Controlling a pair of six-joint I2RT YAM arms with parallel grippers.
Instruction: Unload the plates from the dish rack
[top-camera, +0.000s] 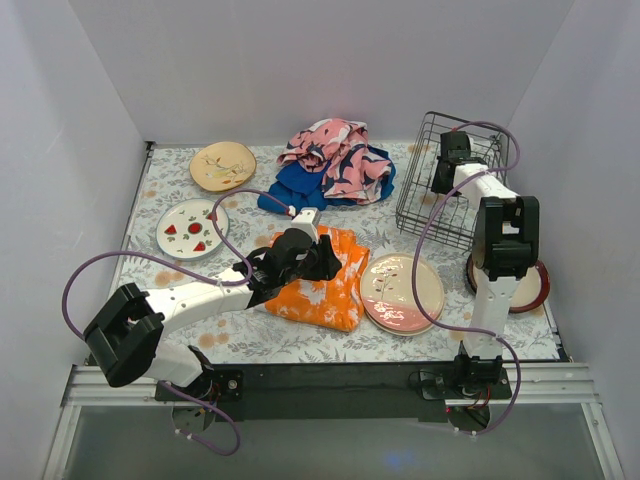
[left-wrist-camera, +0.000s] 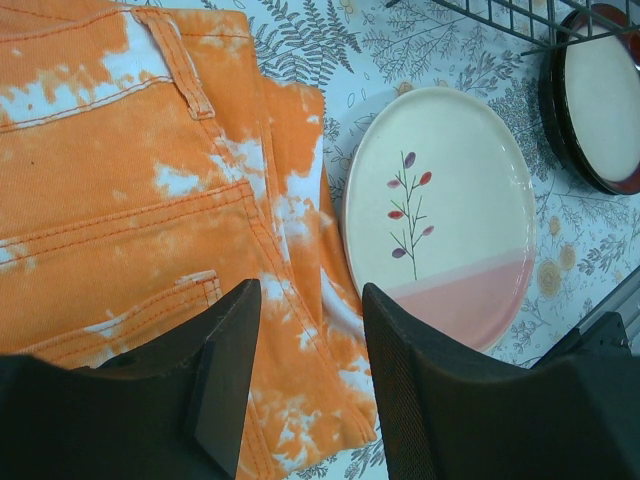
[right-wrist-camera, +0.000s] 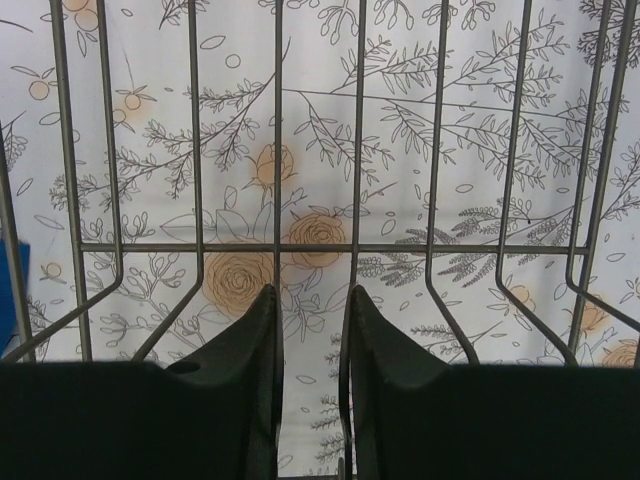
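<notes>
The dark wire dish rack (top-camera: 416, 190) stands skewed at the back right, with no plate visible in it. My right gripper (top-camera: 440, 186) reaches into it, its fingers parted by a narrow gap; in the right wrist view rack wires (right-wrist-camera: 278, 130) run up to its fingertips (right-wrist-camera: 268, 310). A floral cream plate (top-camera: 403, 285) lies on another at front centre. Brown-rimmed plates (top-camera: 541, 290) are stacked at the right, partly behind the right arm. At the left are a strawberry plate (top-camera: 193, 240) and a tan plate (top-camera: 223, 166). My left gripper hangs open and empty above orange cloth.
Orange-and-white cloth (top-camera: 330, 305) lies at the centre, touching the floral plate's side. Pink and blue cloth (top-camera: 340, 165) is heaped at the back, left of the rack. The patterned table is bare at the front left.
</notes>
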